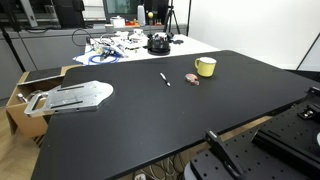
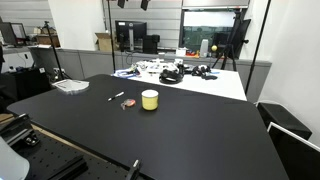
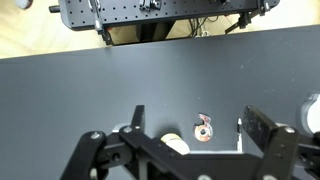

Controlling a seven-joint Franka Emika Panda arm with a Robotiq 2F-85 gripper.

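Note:
A yellow cup stands upright on the black table, pale inside. Close to it lies a small pinkish object, too small to name for certain. A thin pen-like stick rests a little farther off. In the wrist view my gripper is open, seen from above the table, its fingers wide apart and nothing held. The pinkish object and the stick appear between the fingers from this angle, while the cup is partly hidden by the gripper.
A flat silver-grey metal plate lies at one end of the black table. Beyond the table, cables and equipment clutter a white surface. Much of the tabletop is bare.

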